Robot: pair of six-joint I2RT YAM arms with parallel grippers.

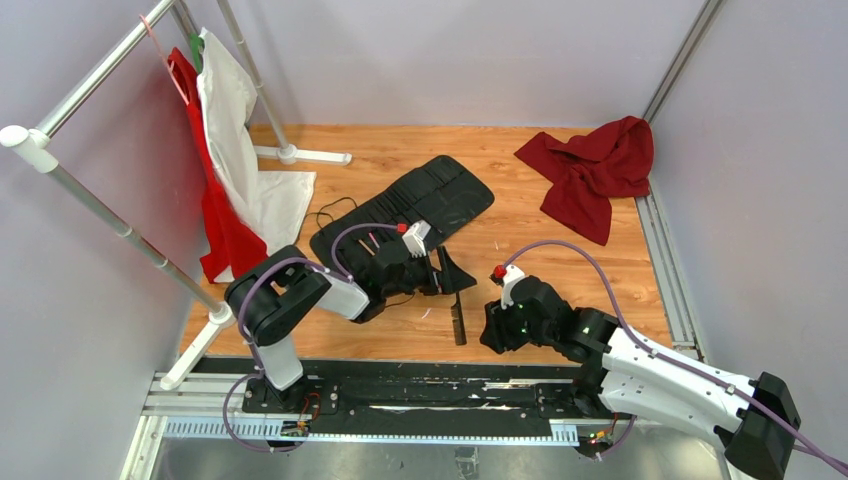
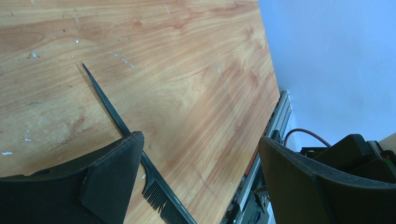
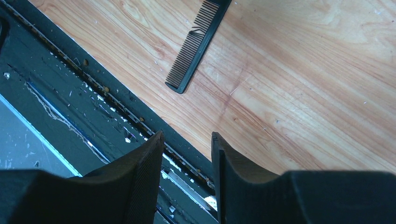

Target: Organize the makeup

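A black comb with a long pointed tail lies on the table between the two grippers. My left gripper is above its tail end. In the left wrist view the comb shows below the widely parted fingers of the left gripper, with nothing held. To the comb's right, my right gripper stands apart from it. In the right wrist view the right gripper is open and empty, and the toothed end of the comb lies beyond its fingers. A black makeup roll is spread open behind the left arm, partly covered by it.
Dark red cloth lies crumpled at the back right. A white rack with red and white garments occupies the left. Bare table extends between roll and cloth. A black front rail borders the table.
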